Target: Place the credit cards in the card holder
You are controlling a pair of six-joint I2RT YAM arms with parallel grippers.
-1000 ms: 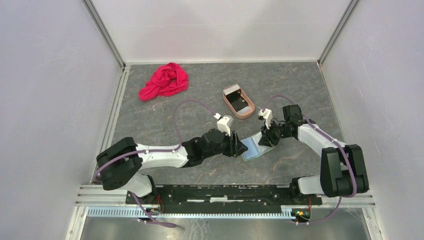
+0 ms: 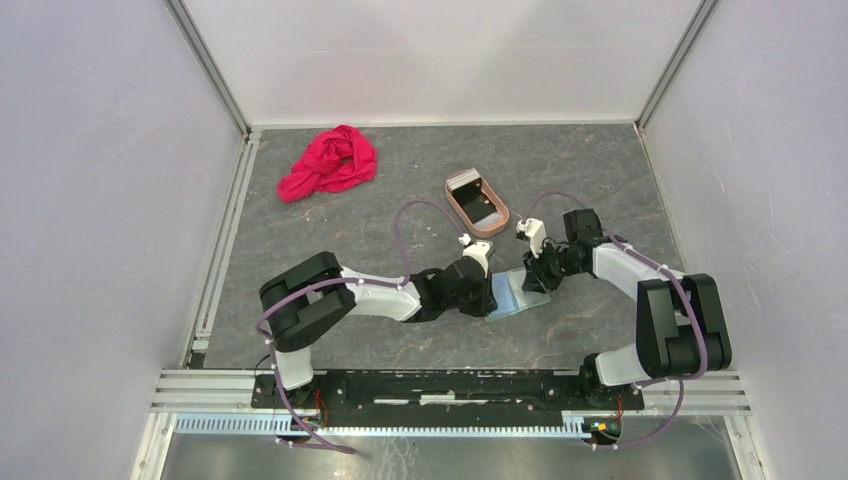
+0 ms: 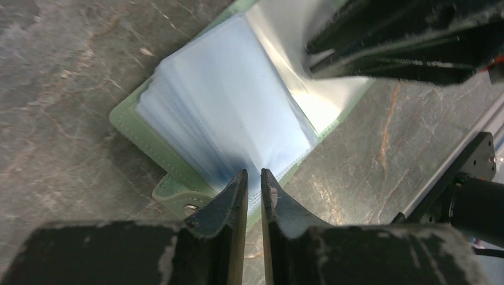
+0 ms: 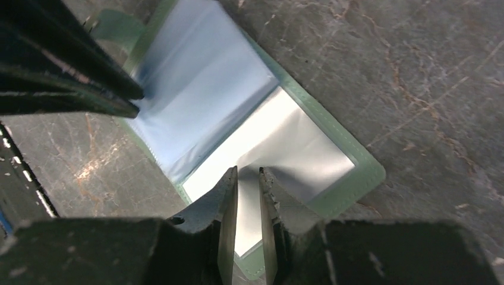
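The open card holder (image 2: 510,300), green with clear pale-blue sleeves (image 3: 226,95), lies on the grey table. My left gripper is over its lower left end, by the sleeves and snap flap, its fingertips close together; whether anything is between them is unclear. My right gripper is over the holder's white panel (image 4: 285,136), fingertips close together with a narrow gap; anything held between them is hard to make out. A pink tray (image 2: 476,203) behind the holder contains a dark insert and pale items, possibly cards.
A red cloth (image 2: 325,163) lies at the back left. The middle and left of the table are mostly clear. White walls border the work area on the sides and back.
My left arm has moved right, bringing its gripper over the holder's left end. The right arm has shifted very little, and the holder looks in the same place.
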